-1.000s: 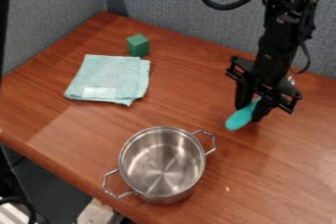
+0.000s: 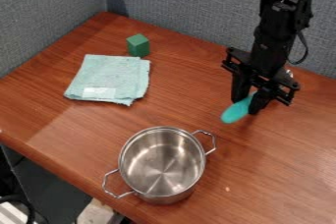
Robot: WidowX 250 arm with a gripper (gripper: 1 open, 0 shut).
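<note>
My black gripper [image 2: 251, 93] hangs low over the right half of the wooden table, at the far end of its arm. A teal oblong object [image 2: 237, 110] sits at its fingertips, its lower-left end sticking out; whether the fingers are shut on it is hard to tell. A steel pot [image 2: 160, 163] with two side handles stands at the front middle. A folded pale-blue cloth [image 2: 108, 77] lies on the left, and a green cube [image 2: 138, 45] stands at the back left.
Grey padded walls border the table [image 2: 59, 125] at the back and left. The table's middle and right front are bare. The front-left edge drops to a dark area with cables.
The gripper and the teal object have shifted very slightly to the left and up in the view. The pot, cloth and cube have not moved.
</note>
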